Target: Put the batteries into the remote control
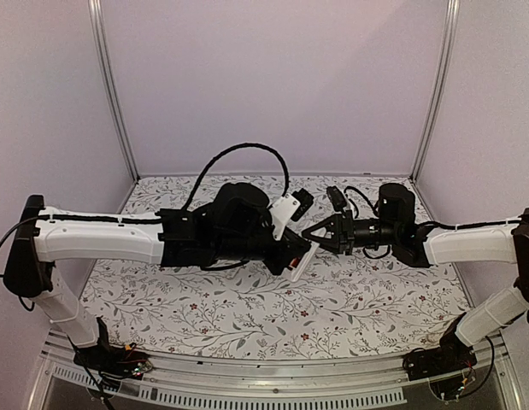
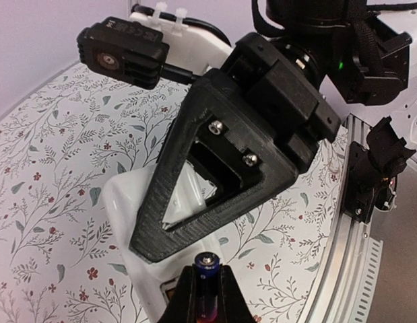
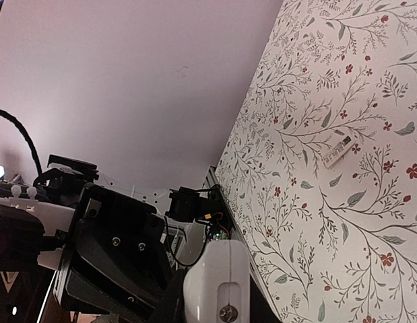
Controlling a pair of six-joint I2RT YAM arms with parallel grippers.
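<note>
The white remote control (image 1: 300, 266) (image 2: 131, 215) (image 3: 216, 269) is held in the air by my right gripper (image 1: 315, 239), which is shut on its upper part. My left gripper (image 1: 291, 254) is shut on a blue battery (image 2: 207, 269), its silver tip showing, just over the remote's open compartment. In the top view the left gripper hides much of the compartment. Whether the battery touches the compartment I cannot tell.
A small white item (image 3: 337, 151) with printing, too small to identify, lies on the floral table surface (image 3: 356, 222). The table is otherwise clear below the arms, with walls at the back and sides.
</note>
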